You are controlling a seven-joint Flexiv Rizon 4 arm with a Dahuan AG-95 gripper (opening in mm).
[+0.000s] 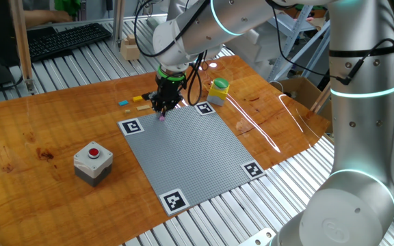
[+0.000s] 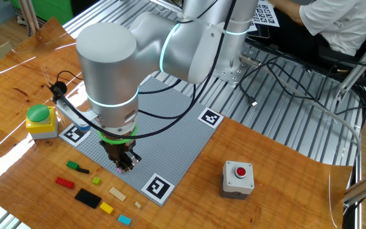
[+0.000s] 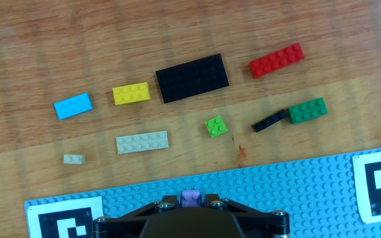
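In the wrist view a small purple brick (image 3: 191, 198) sits between the two fingertips of my gripper, which is shut on it. Below is the grey studded baseplate (image 1: 190, 147), tinted blue in the wrist view. My gripper (image 2: 127, 163) is over the plate's edge on the side of the loose bricks. Whether the purple brick touches the studs cannot be told. Loose on the wood lie a light-blue brick (image 3: 73, 106), a yellow one (image 3: 131, 93), a large black one (image 3: 192, 78), a red one (image 3: 276, 60), a green one (image 3: 307, 110) and a lime one (image 3: 215, 126).
A long beige brick (image 3: 142, 142), a tiny pale one (image 3: 74, 159) and a thin black one (image 3: 269, 121) also lie loose. A red-button box (image 1: 94, 162) and a green-button box (image 2: 41, 123) stand beside the plate. Most of the plate is bare.
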